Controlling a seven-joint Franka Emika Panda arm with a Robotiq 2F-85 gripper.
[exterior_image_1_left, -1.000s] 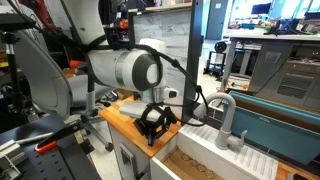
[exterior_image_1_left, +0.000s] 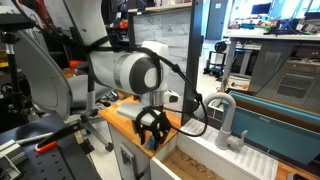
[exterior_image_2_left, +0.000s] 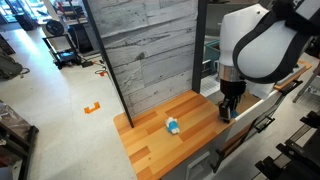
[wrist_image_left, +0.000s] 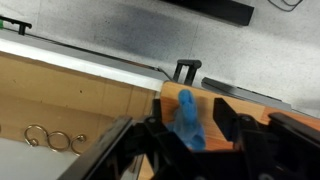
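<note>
A blue object (wrist_image_left: 187, 122) lies on the wooden counter strip, seen from above in the wrist view. The dark fingers of my gripper stand apart on either side of it, with some wood showing in the gap, so no firm hold is visible. From the side, the gripper (exterior_image_1_left: 151, 138) is low at the counter's front edge, with a bit of blue (exterior_image_1_left: 152, 143) by its fingers. The second exterior view has the gripper (exterior_image_2_left: 226, 112) down at the wood as well; the arm hides most of the blue object there.
A small blue and white item (exterior_image_2_left: 173, 126) sits farther along the wooden counter (exterior_image_2_left: 150, 150). Beside the arm is an open drawer (exterior_image_1_left: 205, 160) with a few rings in it. A grey faucet (exterior_image_1_left: 228, 115) rises behind the drawer.
The arm stays over the same spot at the counter edge. Its fingers have shifted slightly, and a little more blue shows beside them now.
</note>
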